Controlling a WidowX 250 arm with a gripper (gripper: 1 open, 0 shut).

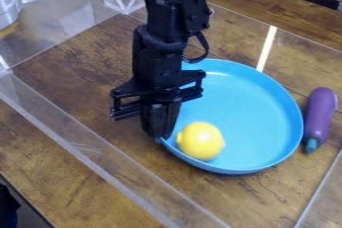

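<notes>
The black gripper (158,122) reaches down from the top over the left rim of a blue plastic bowl (261,107), its fingertips low at the rim and shut, with nothing visible between them. A yellow round object (202,141) rests in the bowl, just right of the fingertips and apart from them as far as can be seen. The arm hides part of the bowl's left side.
A purple eggplant (319,115) lies on the wooden table (74,67) just right of the bowl. The table's left area is clear, bordered by transparent walls along the left and front.
</notes>
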